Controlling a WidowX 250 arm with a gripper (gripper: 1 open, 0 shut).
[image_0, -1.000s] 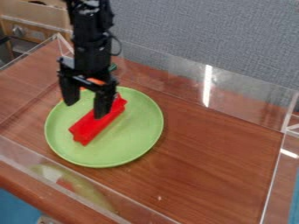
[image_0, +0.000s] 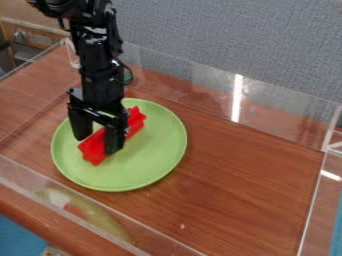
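Note:
My gripper (image_0: 104, 126) is low over a green plate (image_0: 150, 160), its two black fingers apart in an open state, one on each side of a red block (image_0: 94, 150) lying diagonally on the plate. The arm reaches down from the top left and hides part of the block. Whether the fingers touch the block cannot be told.
The wooden surface is clear to the right of the plate. Transparent walls edge it at the front left, back and right, with a grey wall behind. The plate's pale yellowish reflection shows at the front left, in the transparent wall.
My gripper has come down toward the plate and now sits lower around the red block, covering more of it. The plate and block look unmoved.

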